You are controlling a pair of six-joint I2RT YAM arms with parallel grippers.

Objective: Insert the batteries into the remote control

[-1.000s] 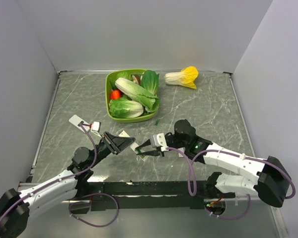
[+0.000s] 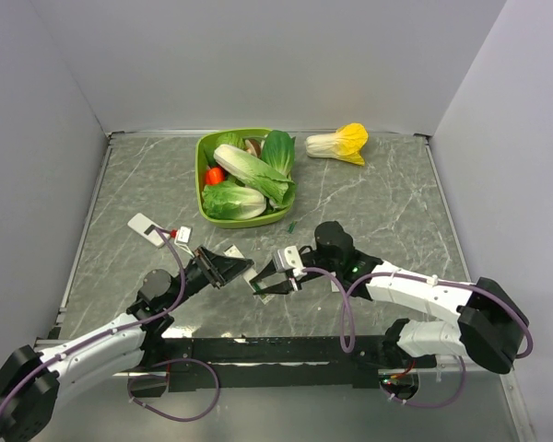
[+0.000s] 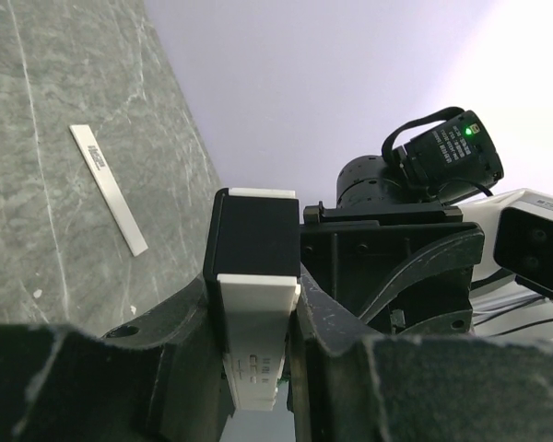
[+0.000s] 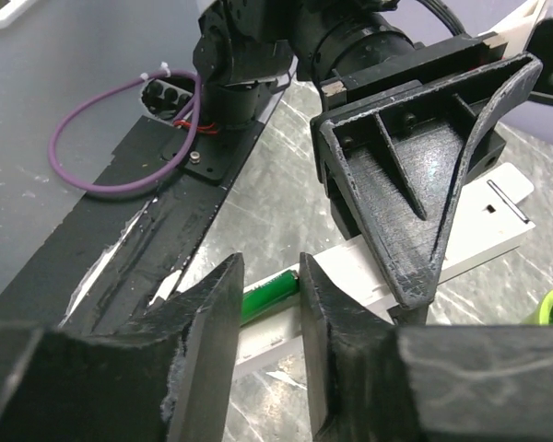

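In the right wrist view, the white remote control [image 4: 484, 226] stretches across behind the fingers, held off the table. My left gripper [image 2: 250, 266] is shut on it; in the left wrist view the remote's end [image 3: 258, 322] points toward the camera, clamped between the fingers. A green battery [image 4: 270, 296] lies along the remote's near part, apparently in its compartment. My right gripper is part open, its fingertips at either end of the visible stretch of battery. The right fingertip overlaps the battery's end; whether it presses on it is unclear.
A white strip, maybe the cover [image 3: 109, 189], lies flat on the table. Another white device [image 2: 148, 230] rests at the left. A green basket [image 2: 201, 189] of vegetables and a yellow-topped vegetable [image 2: 339, 145] stand at the back. Right-hand table space is clear.
The right arm's elbow has shifted inward to the left and its gripper has moved slightly at the remote. The left arm and remote have shifted only slightly.
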